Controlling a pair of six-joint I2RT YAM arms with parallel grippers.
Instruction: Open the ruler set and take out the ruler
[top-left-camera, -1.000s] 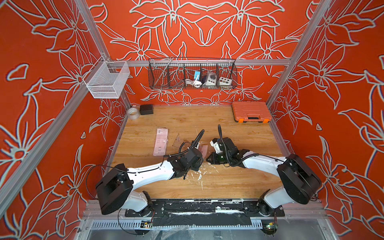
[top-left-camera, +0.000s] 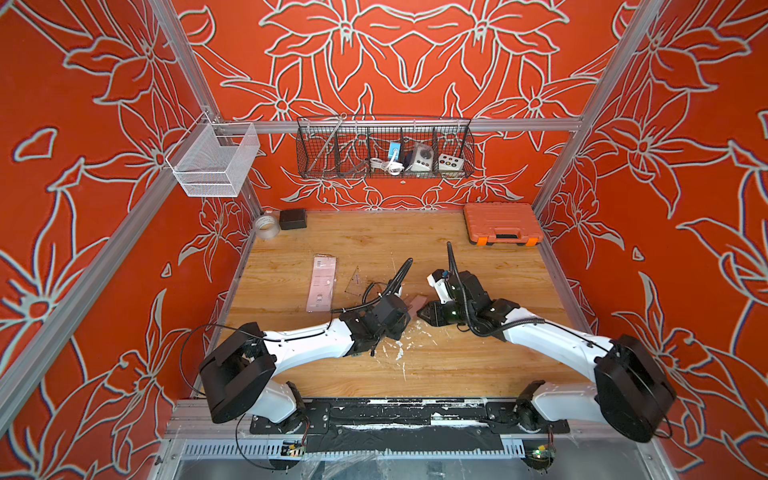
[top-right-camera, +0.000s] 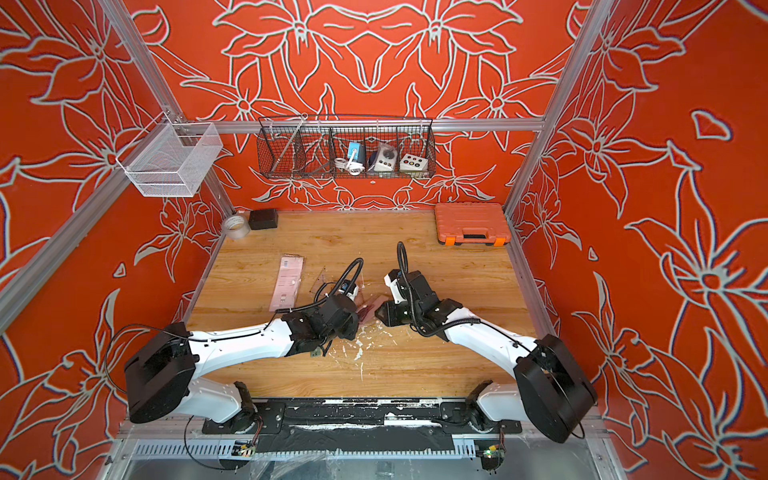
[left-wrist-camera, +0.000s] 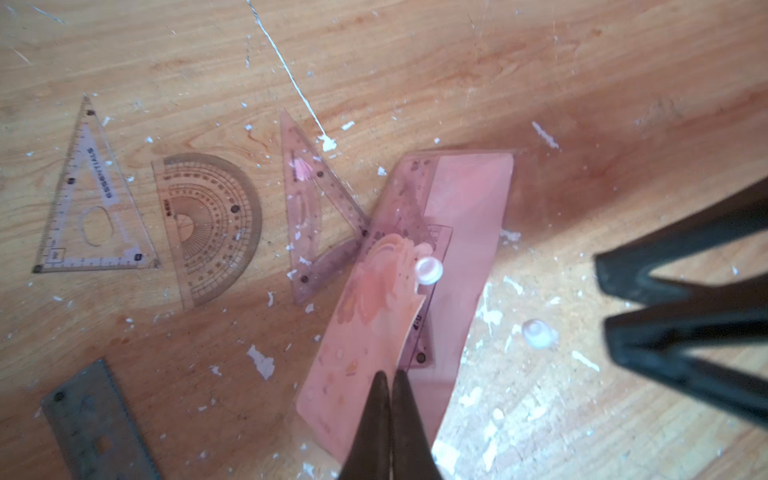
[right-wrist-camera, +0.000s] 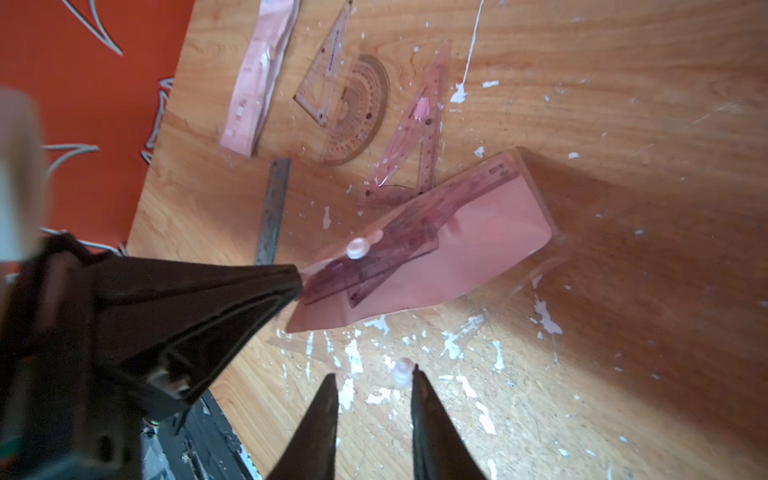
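Note:
The pink pouch (left-wrist-camera: 468, 200) lies on the table between my arms, with translucent ruler pieces (right-wrist-camera: 376, 264) inside or on it and its flap lifted at a white snap button (left-wrist-camera: 428, 270). My left gripper is shut at the pouch's lower left part; whether it pinches the flap is unclear. My right gripper stands part open just beside the pouch, nothing visible between its fingers. A clear triangle (left-wrist-camera: 80, 224), a protractor (left-wrist-camera: 208, 224), a pink triangle (left-wrist-camera: 296, 216) and a dark ruler (left-wrist-camera: 96, 424) lie loose to the left.
A pink strip (top-left-camera: 321, 284) lies at left. A tape roll (top-left-camera: 266, 226), black box (top-left-camera: 293, 218) and orange case (top-left-camera: 502, 222) stand at the back. Wire baskets hang above. The back middle of the table is clear.
My right arm has shifted right and its gripper housing has turned and moved slightly. The left arm moved a little to the right earlier. The pink pouch looks shifted in angle.

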